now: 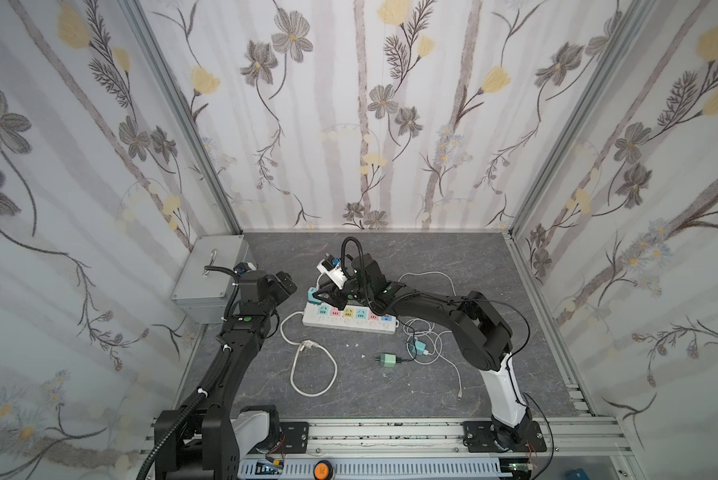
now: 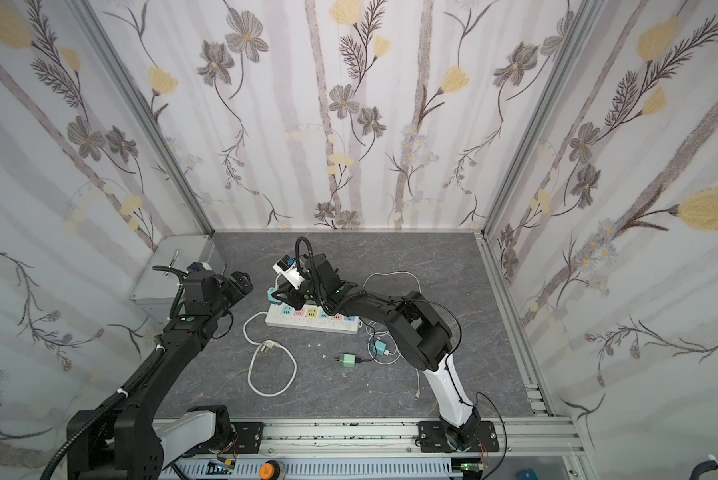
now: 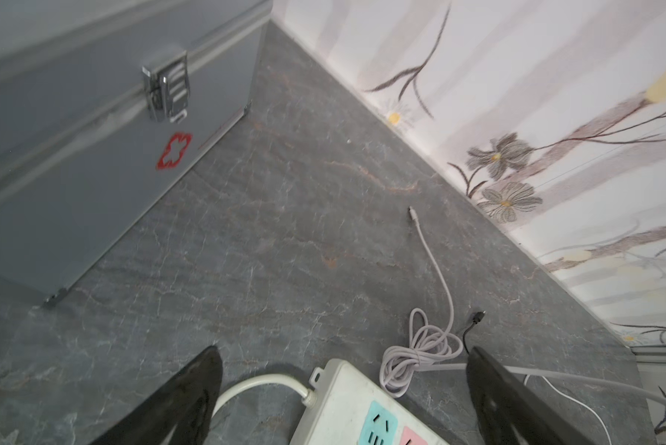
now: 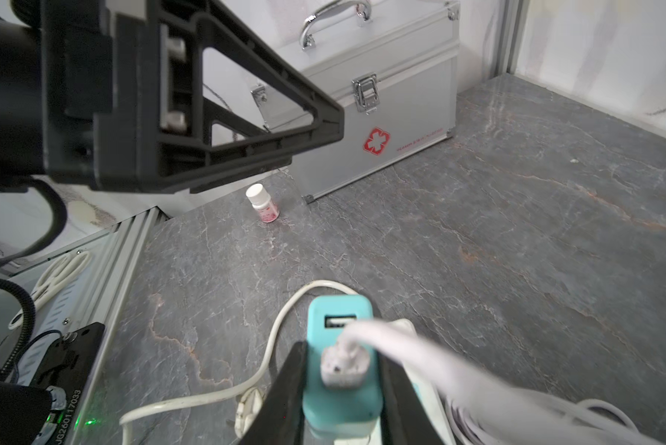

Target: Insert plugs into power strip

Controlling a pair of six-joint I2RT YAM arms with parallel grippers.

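The white power strip lies mid-table, its coloured sockets facing up. My right gripper is shut on a teal plug, which has a white cable running from its face. In the top left view this teal plug hangs over the strip's left end; whether it touches a socket cannot be seen. My left gripper stands open and empty, left of the strip. A green plug and another teal plug lie in front and to the right.
A silver case stands at the back left, with a small bottle near it. The strip's cream cord curves across the front left. Loose white cables lie around the strip's right end. Open table remains at the back right.
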